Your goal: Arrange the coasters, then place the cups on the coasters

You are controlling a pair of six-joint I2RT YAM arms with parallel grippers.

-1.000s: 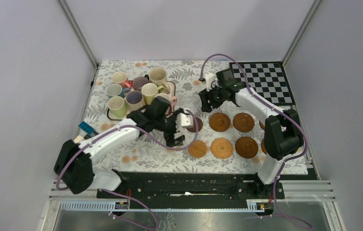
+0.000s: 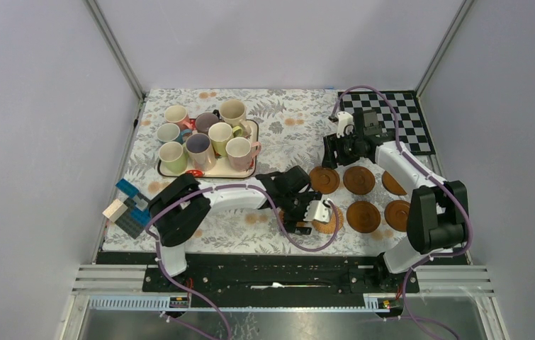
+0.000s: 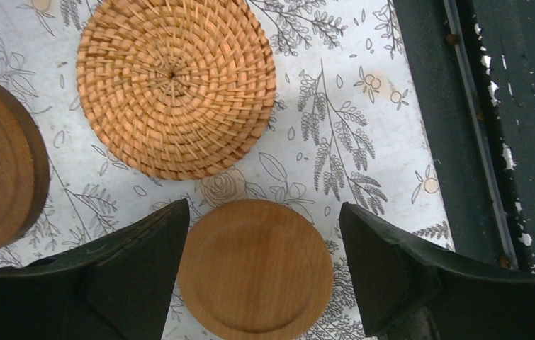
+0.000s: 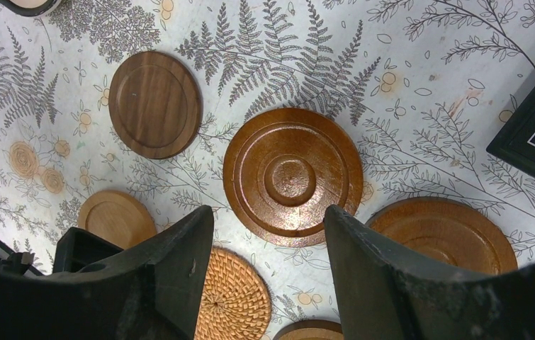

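Several mugs, among them a white one with a pink handle (image 2: pixel 239 151), stand on a tray (image 2: pixel 215 176) at the left of the table in the top view. My left gripper is open and empty above a light wooden coaster (image 3: pixel 256 276); a woven coaster (image 3: pixel 172 74) lies just beyond it. In the right wrist view, my right gripper has its fingers apart and nothing between them. Below it is a glossy brown coaster (image 4: pixel 291 177), with a dark wooden coaster (image 4: pixel 154 105) further left. No mug is in either gripper.
More brown coasters (image 2: pixel 363 217) lie in rows on the right half. A chessboard (image 2: pixel 386 103) fills the back right corner. Blue and grey pieces (image 2: pixel 130 205) sit at the left edge, beside the left arm. The patterned tabletop (image 2: pixel 300 127) between tray and chessboard is clear.
My left gripper has moved right and toward the front, away from the tray, and now covers the light wooden coaster. The right gripper has shifted right. Mugs and coasters stay put.
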